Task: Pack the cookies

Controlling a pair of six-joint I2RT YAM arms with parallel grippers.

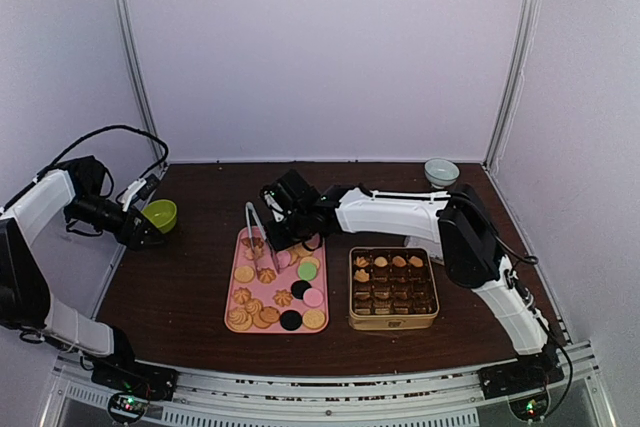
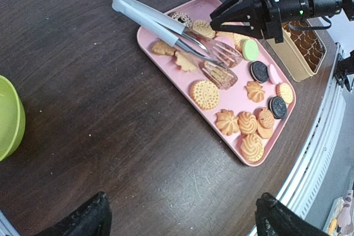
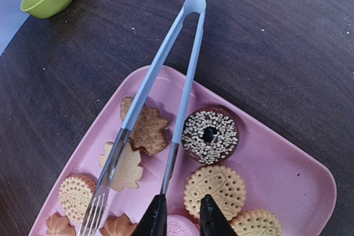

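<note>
Cookies of several kinds, among them a chocolate ring with white sprinkles point(image 3: 210, 135), lie on the pink tray point(image 1: 233, 312). Across the tray's far-left part rest tongs point(image 2: 160, 26) with pale grip ends, their metal heads over the cookies. My right gripper is over the tray beside the tongs, fingers a little apart and nothing visible between them; one finger covers part of a tong arm. The gold compartment box point(image 1: 393, 323) stands right of the tray, several cookies in its far compartments. My left gripper is open and empty at the far left.
A green bowl point(image 1: 160, 214) stands by the left gripper. At the back right is a white bowl point(image 1: 441, 173), with a pale object point(image 1: 425, 243) partly hidden under the right arm. Dark tabletop point(image 1: 190, 297) is otherwise clear left of the tray.
</note>
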